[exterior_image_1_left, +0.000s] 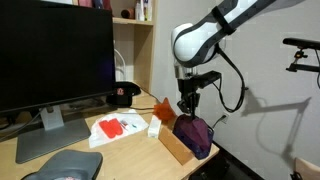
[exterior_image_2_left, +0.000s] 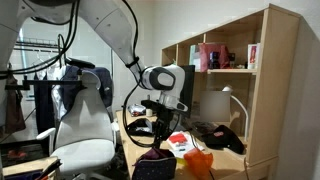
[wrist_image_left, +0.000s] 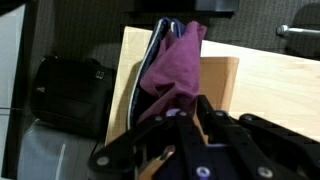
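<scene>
A maroon cloth (wrist_image_left: 176, 66) is bunched up at the top of a dark navy fabric item (wrist_image_left: 150, 52) in the wrist view. My gripper is at the cloth's near end and is shut on it; the exact pinch is hard to see among the dark fingers. In exterior view 1 the gripper (exterior_image_1_left: 190, 111) points down, with the maroon cloth (exterior_image_1_left: 196, 134) hanging directly below it, at a tan box (exterior_image_1_left: 174, 146) near the table's right edge. Exterior view 2 shows the navy item (exterior_image_2_left: 153, 174) below the gripper (exterior_image_2_left: 158, 143).
A monitor (exterior_image_1_left: 70, 55) stands at the left of the table. White paper (exterior_image_1_left: 103, 131) with a red item (exterior_image_1_left: 112, 128), a white box (exterior_image_1_left: 154, 127) and an orange item (exterior_image_1_left: 164, 110) lie further back. A black bag (wrist_image_left: 75, 87) is beside the table.
</scene>
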